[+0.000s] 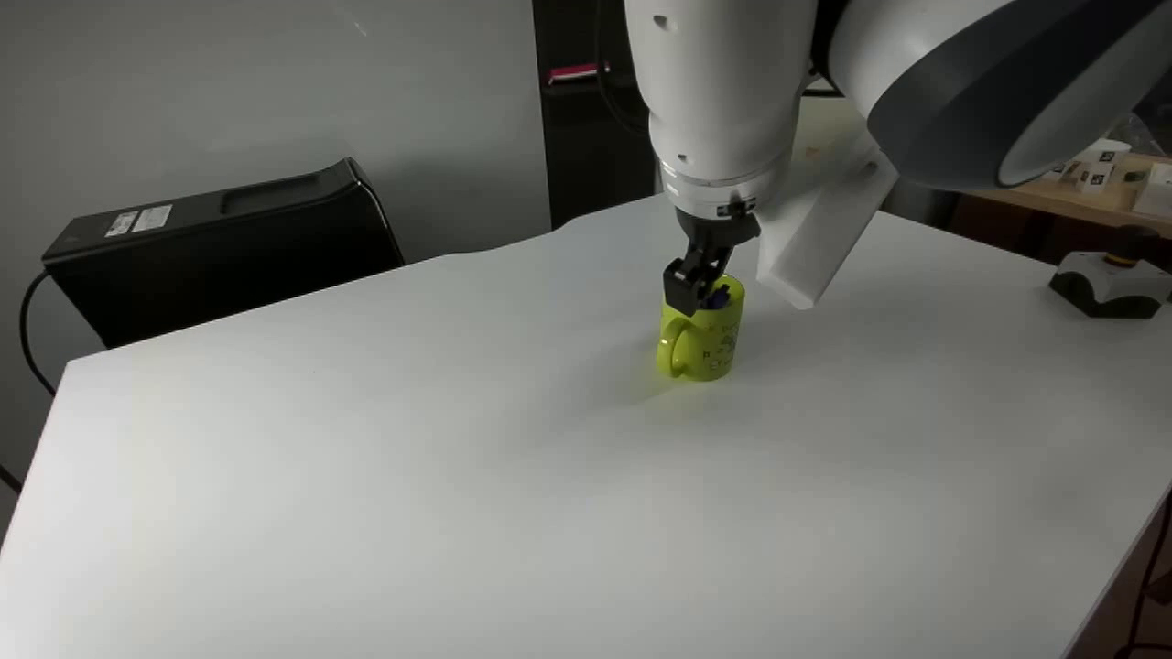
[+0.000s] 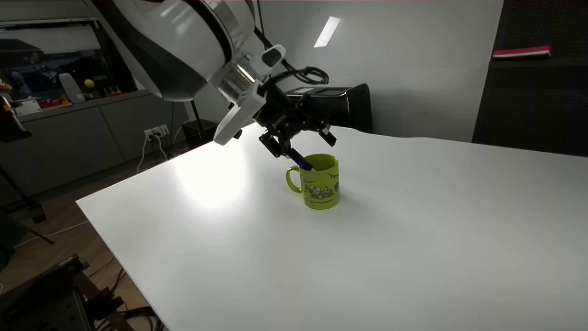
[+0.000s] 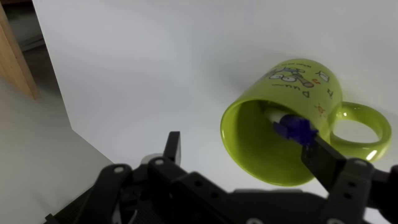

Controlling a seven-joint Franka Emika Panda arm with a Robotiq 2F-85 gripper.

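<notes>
A yellow-green mug [image 2: 321, 190] with printed drawings stands upright on the white table [image 2: 419, 248]. Its handle [image 3: 377, 127] is at the right in the wrist view. Inside the mug, near the handle side, is a marker-like object with a blue-purple end [image 3: 296, 128] and a white part going down into the cup. My gripper [image 2: 312, 146] is open above the mug. One finger [image 3: 322, 160] is at the rim by the handle, against or very near the blue end. The other finger [image 3: 173, 147] is well apart, outside the mug, with nothing against it.
A black box-like device [image 1: 231, 242] stands behind the table's back edge. At the far right sits a small white-and-black device [image 1: 1112, 280]. The table around the mug is otherwise clear, with wide free room in front.
</notes>
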